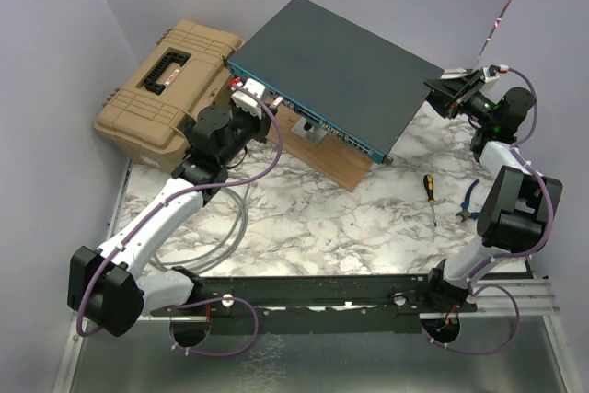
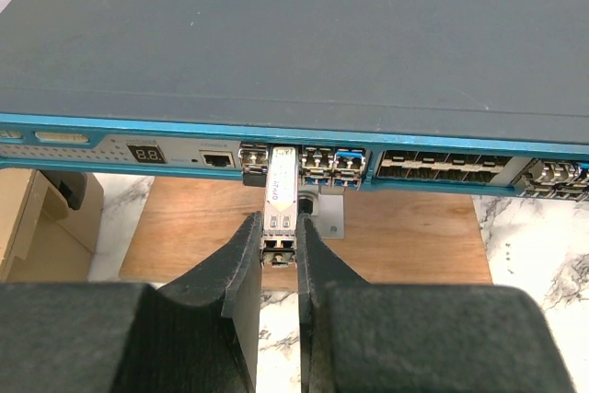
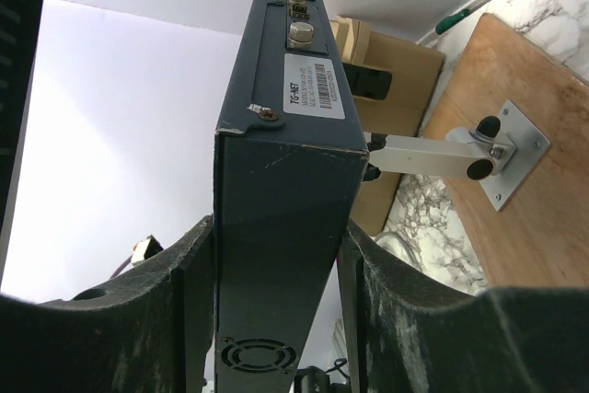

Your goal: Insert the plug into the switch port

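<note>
The dark switch (image 1: 336, 71) has a blue front with rows of ports, some filled with modules. In the left wrist view a silver plug (image 2: 281, 190) lines up with a port left of two neighbouring modules; how deep it sits is unclear. My left gripper is shut on the plug's outer end. My right gripper is shut on the switch's end, which carries a white label.
A wooden board (image 1: 340, 167) with a metal bracket lies under the switch. A tan case (image 1: 138, 117) stands at the left, grey cable below it. A screwdriver (image 1: 430, 190) and pliers (image 1: 467, 204) lie right.
</note>
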